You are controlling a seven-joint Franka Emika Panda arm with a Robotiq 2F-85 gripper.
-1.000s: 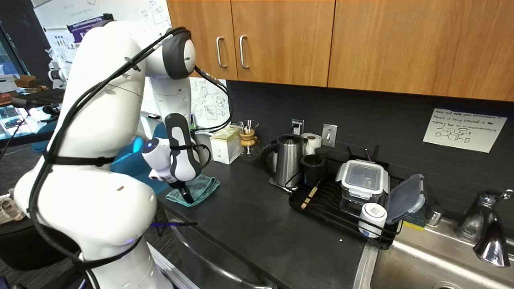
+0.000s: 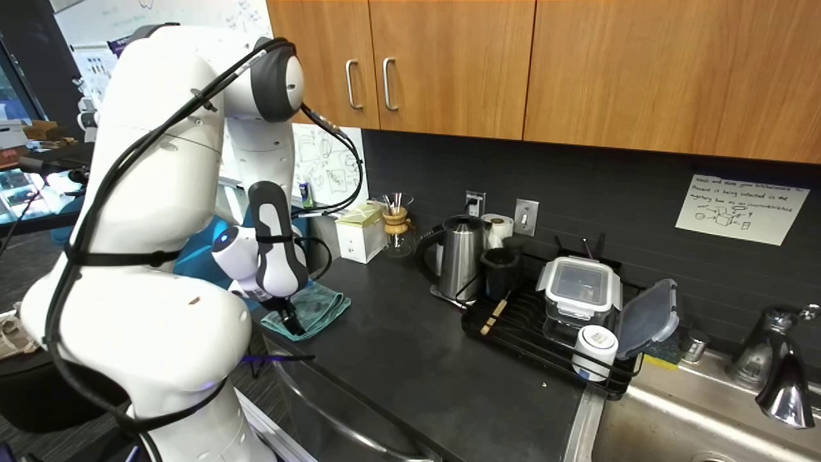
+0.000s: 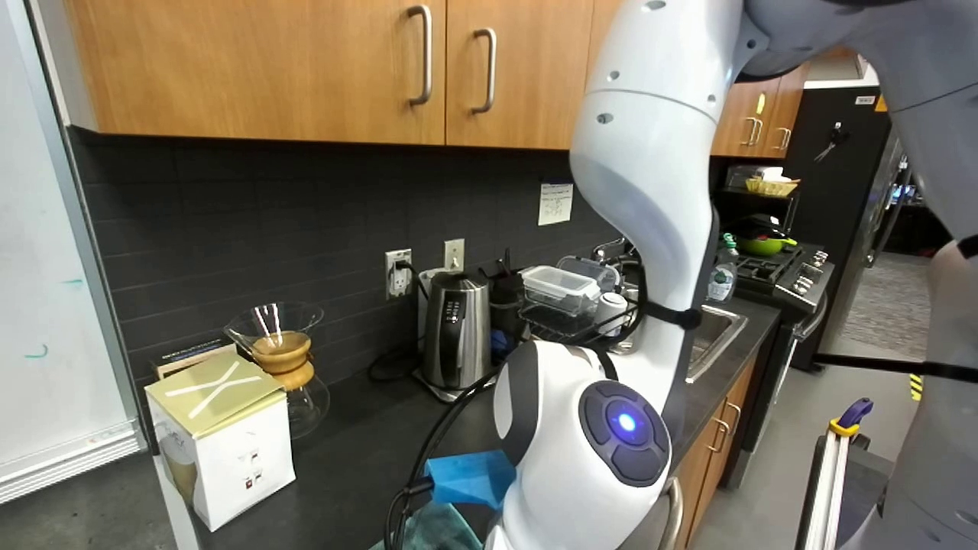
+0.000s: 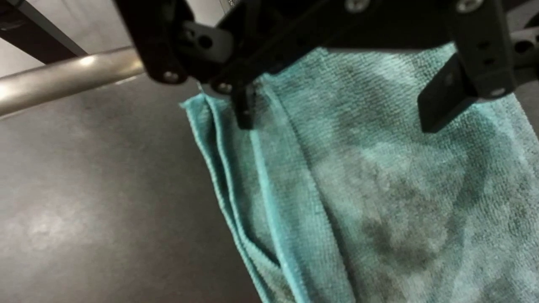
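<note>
A teal towel (image 2: 321, 309) lies folded at the left end of the dark counter, close to its front edge. In the wrist view the towel (image 4: 384, 166) fills the right side, with its layered, folded edges running down the middle and grey patches across it. My gripper stands open over the towel, one fingertip (image 4: 245, 117) by the folded edges and the other above the broad part. Whether the fingertips touch the cloth is hard to tell. From exterior view 1, the gripper (image 2: 293, 323) appears at the towel's near side. The arm hides the gripper in exterior view 2.
Behind the towel stand a white box (image 2: 360, 237) and a glass coffee maker (image 2: 397, 231). A steel kettle (image 2: 462, 258) and a loaded dish rack (image 2: 531, 327) occupy the back, with the sink (image 2: 654, 419) at right. The middle of the counter is clear.
The arm and gripper have shifted left and slightly down in exterior view 1. The towel's near edge now reaches a little further toward the counter's front left.
</note>
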